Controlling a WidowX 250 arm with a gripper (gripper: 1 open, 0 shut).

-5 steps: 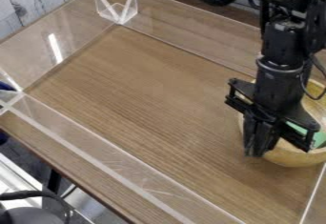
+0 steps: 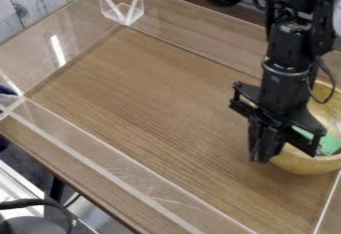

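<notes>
A wooden bowl sits at the right of the wooden table, with a green item partly visible inside it. The black gripper hangs over the bowl's left side, its tips low at the rim. Its fingers look close together with nothing clearly between them; whether it touches the bowl cannot be told, and the arm hides much of the bowl.
Clear plastic walls edge the table. The left and middle of the table are bare. A dark cable shows at the lower left corner, outside the table.
The gripper has shifted very slightly up and to the left; the bowl looks about where it was.
</notes>
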